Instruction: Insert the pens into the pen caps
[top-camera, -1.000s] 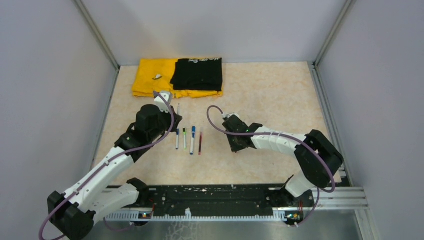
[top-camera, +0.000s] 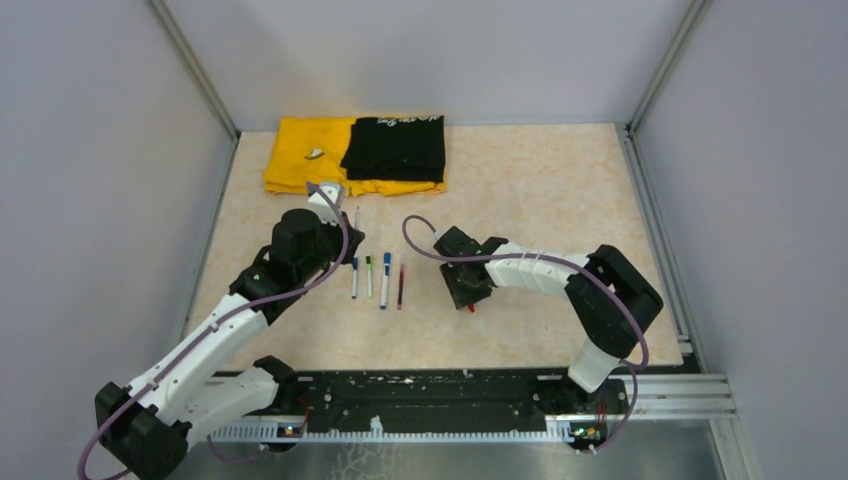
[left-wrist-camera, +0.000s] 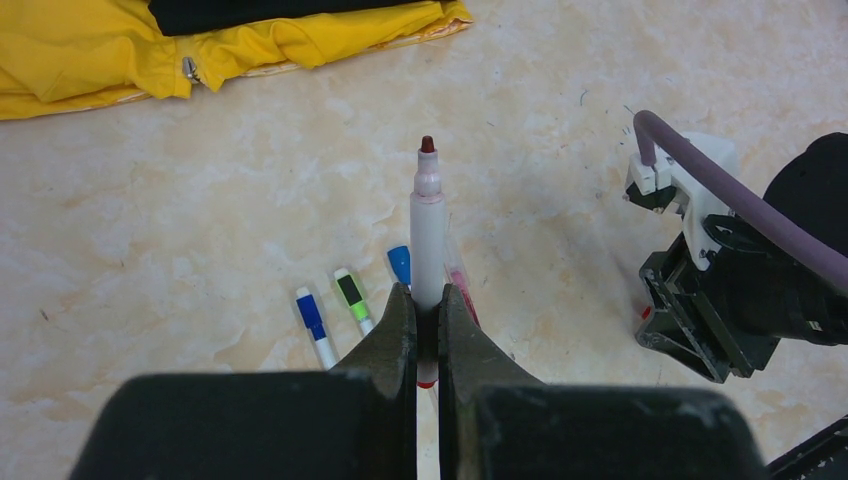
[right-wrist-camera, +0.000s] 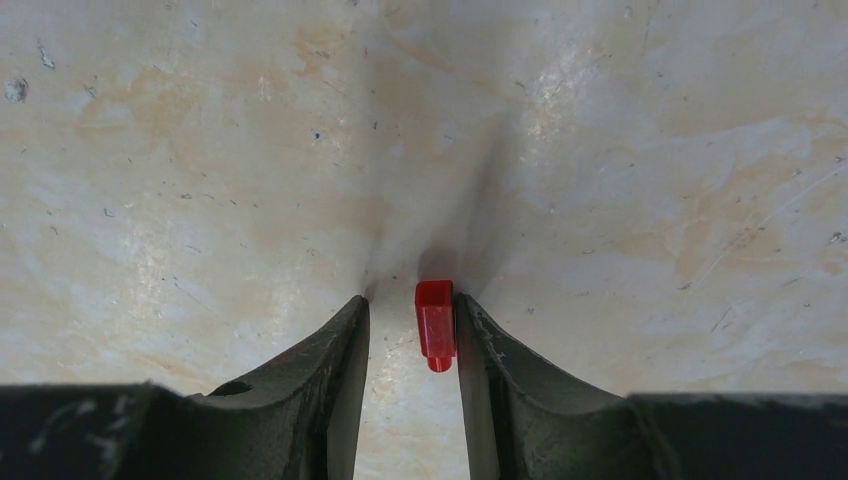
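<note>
My left gripper is shut on an uncapped marker (left-wrist-camera: 428, 235) with a white body and a dark red tip, which points up and away from the fingers. From above, this marker (top-camera: 357, 216) shows as a thin pale stick beside the left hand. The red cap (right-wrist-camera: 436, 318) lies on the table between the parted fingers of my right gripper. It sits close to the right-hand finger, with a clear gap to the left-hand one; whether it touches is hard to tell. The top view shows just a bit of red cap (top-camera: 471, 308) below the right hand.
Between the arms lie a slim blue marker (top-camera: 354, 280), a green marker (top-camera: 369, 278), a thicker blue marker (top-camera: 385, 281) and a red pen (top-camera: 401, 287). Folded yellow cloth (top-camera: 300, 158) and black cloth (top-camera: 395, 150) occupy the back. Table at right rear is clear.
The right hand has since shifted slightly left in the top view. The left arm is unmoved.
</note>
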